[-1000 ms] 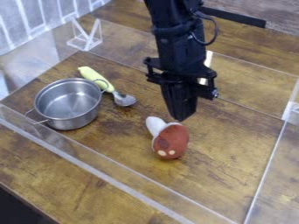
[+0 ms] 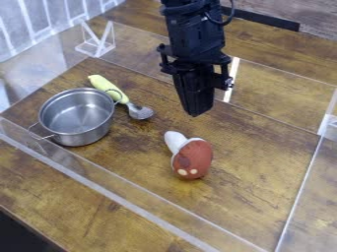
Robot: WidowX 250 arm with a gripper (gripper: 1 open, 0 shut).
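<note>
My black gripper (image 2: 196,96) hangs over the back middle of the wooden table, above and behind a red and white rounded object (image 2: 192,158) lying on the table, apart from it. How far its fingers are open is unclear. A steel pot (image 2: 78,115) stands at the left, with a spoon or ladle with a pale yellow-green handle (image 2: 106,86) lying behind it.
The wooden table (image 2: 263,138) is clear at right and front. Transparent panels border the area. A small white holder (image 2: 98,41) sits at the back left, and a pale strip stands behind my gripper.
My gripper was closer to the red and white object about a second ago and is now raised and farther back. The object remains on the table.
</note>
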